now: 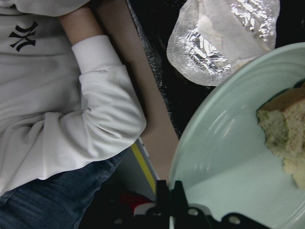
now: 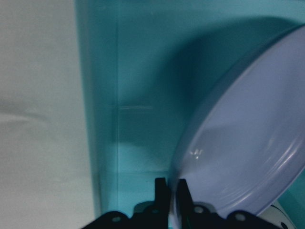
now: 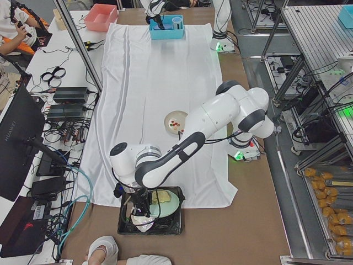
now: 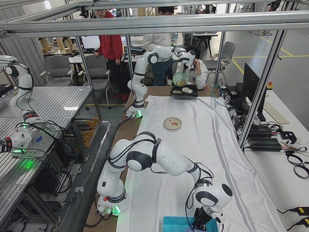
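Observation:
My left gripper is shut on the rim of a mint-green plate (image 1: 224,157) that carries bread pieces (image 1: 288,124). The plate is over a black tray (image 3: 179,226) holding crumpled foil (image 1: 214,38), seen at the bottom of the camera left view. My right gripper is shut on the rim of a blue-lavender plate (image 2: 248,129) at a light-blue bin (image 2: 109,71), at the far end of the cloth in the camera left view.
A beige plate (image 4: 172,123) with small red pieces sits mid-cloth on the white cloth (image 4: 203,145). A seated person in a white top is close beside the black tray. Monitor and cables line one side.

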